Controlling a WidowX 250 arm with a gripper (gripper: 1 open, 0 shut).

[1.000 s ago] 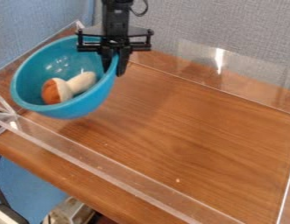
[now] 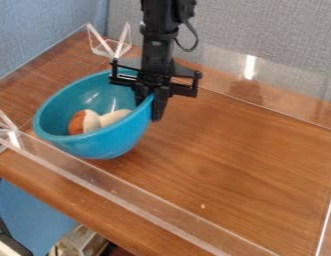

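Observation:
A turquoise bowl (image 2: pixel 101 140) sits at the left of the wooden table, holding a toy mushroom with an orange cap (image 2: pixel 90 122) and a white stem, partly hidden by the near wall. My black gripper (image 2: pixel 152 100) is at the bowl's right rim, reaching down over it; whether the fingers are closed on the rim is hard to see.
The wooden table (image 2: pixel 235 170) is clear across the middle and right. Clear barriers run along the back and front-left edges. A grey textured wall stands behind, and below the front-left edge is a blue area with some clutter.
The gripper has moved down and toward the viewer, slightly rightward. The bowl has shifted with it and tilts less toward the viewer, so its contents are less visible.

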